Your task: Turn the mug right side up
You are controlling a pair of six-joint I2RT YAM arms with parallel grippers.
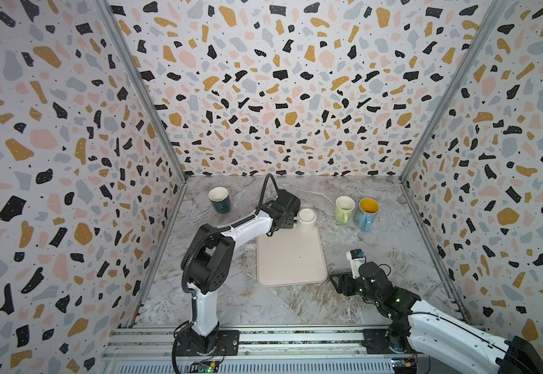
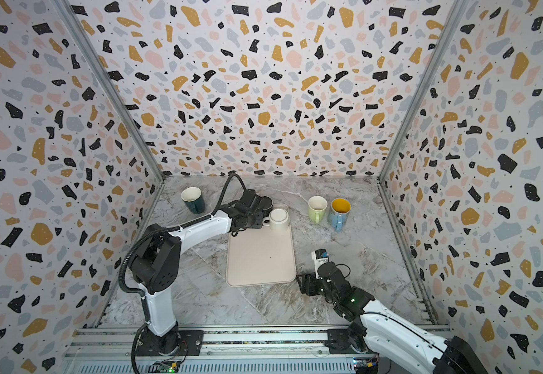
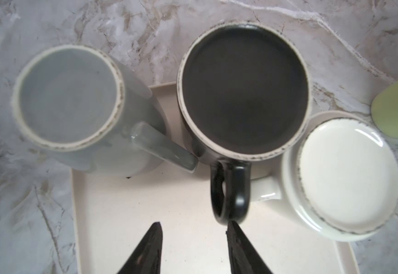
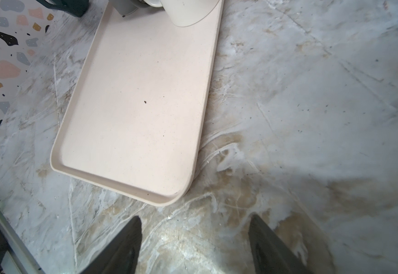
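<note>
Three mugs stand upside down at the far end of the tray. In the left wrist view a grey mug is on the left, a black mug in the middle and a white mug on the right. The black handle points toward my left gripper, whose fingers are apart with nothing between them. That gripper hangs above the mugs and hides part of them in the top views. Over bare table, near the tray's front right corner, my right gripper is open and empty.
Upright at the back right are a green mug and a blue mug with a yellow inside. A dark teal mug stands at the back left. The tray's front part is clear.
</note>
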